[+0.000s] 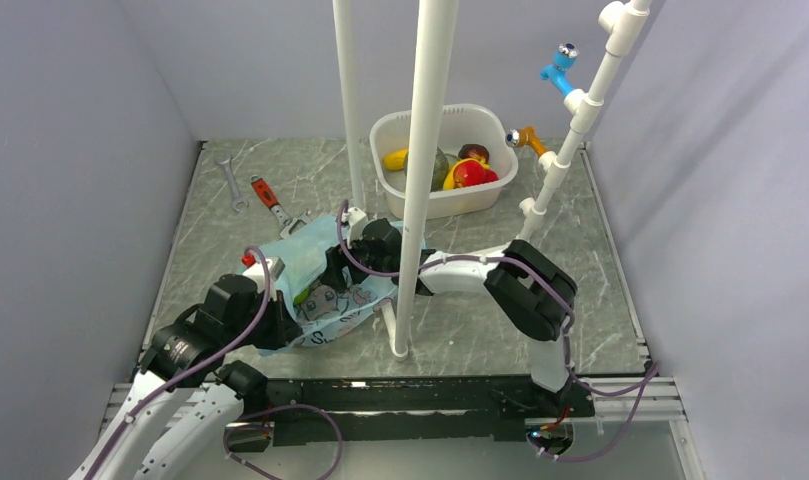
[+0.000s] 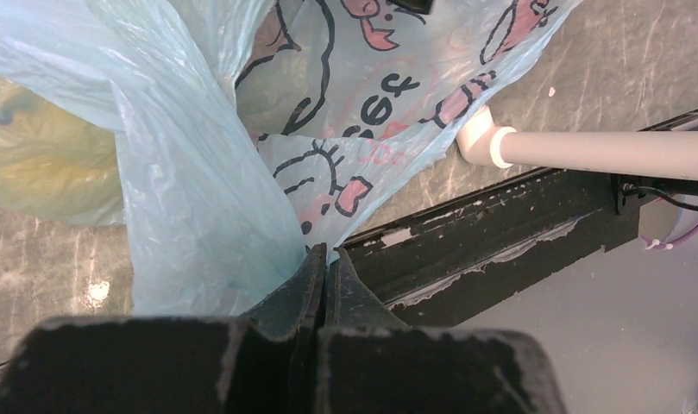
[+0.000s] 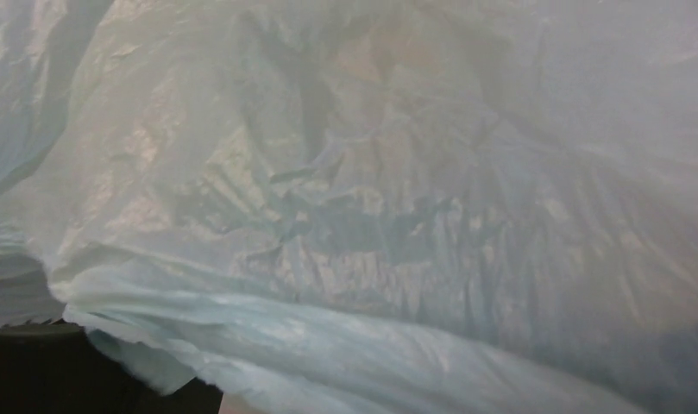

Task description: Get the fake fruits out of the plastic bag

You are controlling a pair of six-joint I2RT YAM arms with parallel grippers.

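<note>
The pale blue plastic bag lies on the table with printed cartoon figures, a green item faintly visible inside in the top view and a yellowish shape behind the plastic in the left wrist view. My left gripper is shut on the bag's edge at its front left, pinching thin plastic. My right gripper is in the bag's mouth; crumpled plastic fills the right wrist view, hiding its fingers, so whether it is open or shut is hard to see.
A white basket of fake fruits stands at the back. White PVC pipes rise beside the bag and right arm. A wrench and red-handled adjustable wrench lie back left. Faucets on the right pipe overhang the table.
</note>
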